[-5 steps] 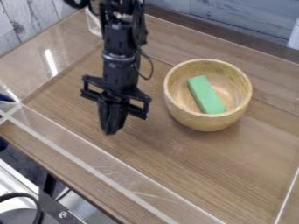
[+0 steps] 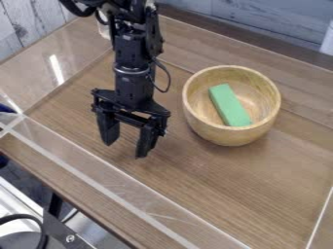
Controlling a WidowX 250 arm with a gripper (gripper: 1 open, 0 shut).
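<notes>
The black robot arm reaches down from the top of the view to its gripper (image 2: pixel 128 131), which stands open low over the bare wooden table, left of a wooden bowl. I see nothing between its fingers. In the bowl (image 2: pixel 200 109) lies a green block (image 2: pixel 229 104).
The wooden table (image 2: pixel 221 195) is clear at the front and right. A white object stands at the back behind the arm. Cables lie at the lower left, and a blue item sits at the left edge.
The gripper went lower toward the table from a second ago, and now sits more spread out than it did then. The bowl and block are unmoved.
</notes>
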